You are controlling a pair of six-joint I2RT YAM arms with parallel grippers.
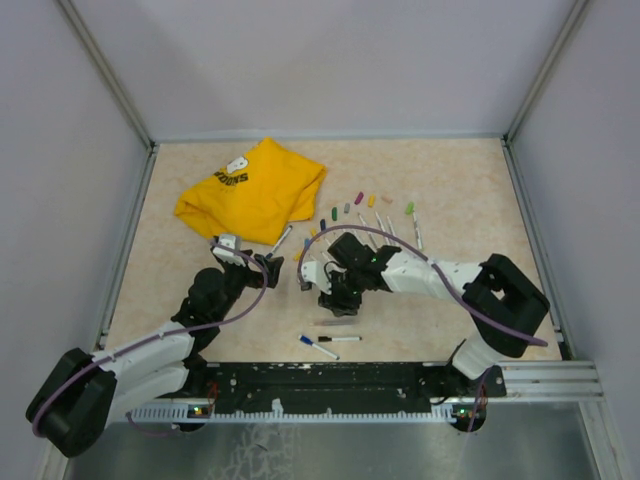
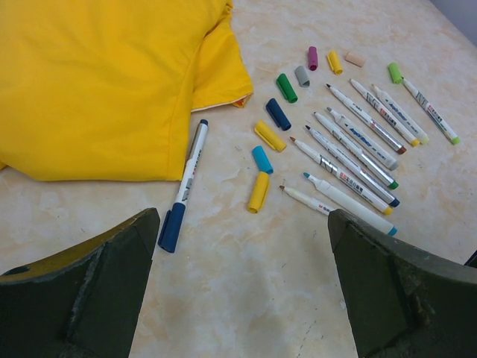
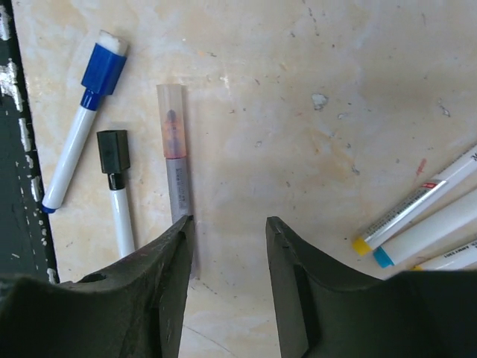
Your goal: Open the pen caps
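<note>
A grey pen with a clear reddish cap [image 3: 174, 127] is seen lying on the table in the right wrist view, its cap in place. My right gripper is open, with bare table between its fingers. Its left finger [image 3: 171, 276] overlaps the pen's lower end; whether they touch I cannot tell. Further left lie a black-capped marker [image 3: 113, 156] and a blue-capped marker [image 3: 86, 112]. My left gripper is open and empty. Beyond its left finger, a white pen with a dark blue cap [image 2: 172, 225] points at the yellow cloth.
Several uncapped pens [image 2: 350, 160] lie in a group to the right, with loose caps [image 2: 276, 114] scattered beside them. The yellow cloth [image 1: 250, 190] covers the back left. Bare table [image 1: 455, 330] lies at the front right, under and past the right arm.
</note>
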